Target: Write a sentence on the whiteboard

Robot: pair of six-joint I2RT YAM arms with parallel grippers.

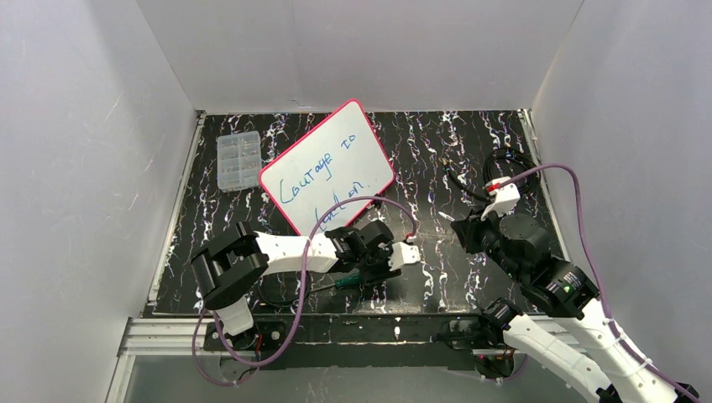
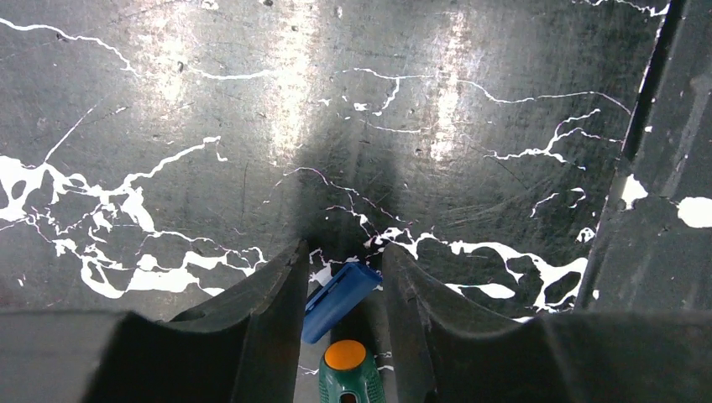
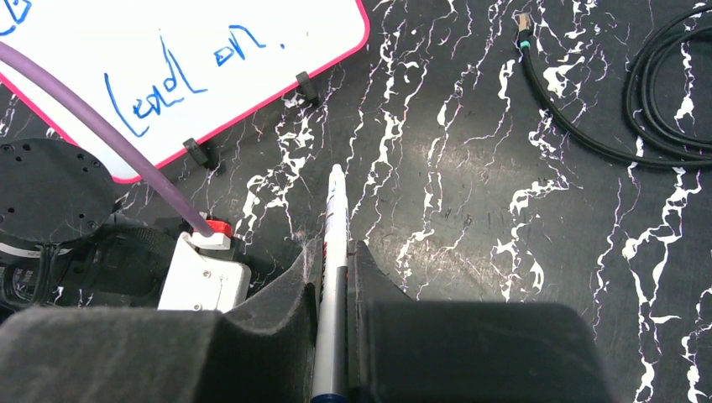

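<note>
The red-rimmed whiteboard (image 1: 336,134) lies tilted on the table with blue handwriting reading "Courage to lead on." My right gripper is shut on a white marker (image 3: 336,210); its bare tip points toward the table's far side, right of the board. The left gripper stands part open, low over the table in front of the board. Between its fingers shows a blue marker cap (image 2: 340,300); whether they touch it I cannot tell. Beside the cap is the orange-ended green screwdriver handle (image 2: 344,357).
A clear compartment box (image 1: 239,161) stands left of the board. Coiled black cable (image 1: 510,159) lies at the far right. Bare table extends between the board and the right gripper. Purple hoses (image 1: 298,311) loop over both arms.
</note>
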